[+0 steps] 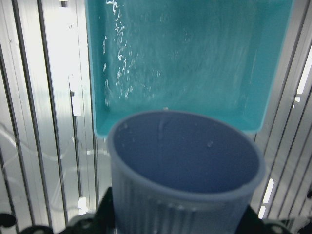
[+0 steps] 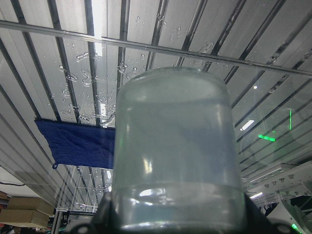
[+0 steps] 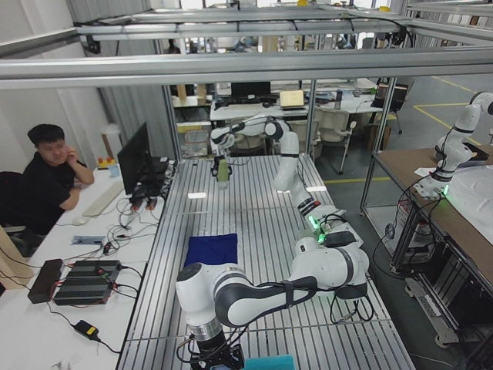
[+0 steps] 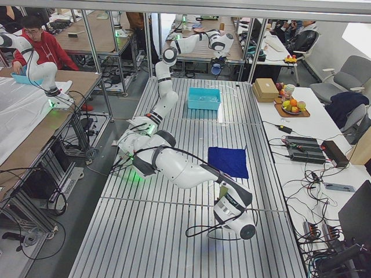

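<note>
My left gripper [image 4: 217, 59] is shut on a blue cup [image 1: 183, 209], held near the turquoise tub [image 4: 203, 99], whose watery interior shows beyond the cup in the left wrist view. My right gripper [image 3: 221, 168] is shut on a translucent greenish container [image 2: 173, 141], which hangs at the opposite end of the slatted table and fills the middle of the right wrist view. A dark blue cloth [image 4: 228, 162] lies flat on the table between the two grippers.
The slatted metal table [image 4: 145, 231] has wet patches and much bare room. Alongside is a white desk [image 4: 313, 191] with a fruit tray [image 4: 293, 111], boxes, electronics and cables; a seated person [image 3: 46, 177] is there. Aluminium frame bars surround the workspace.
</note>
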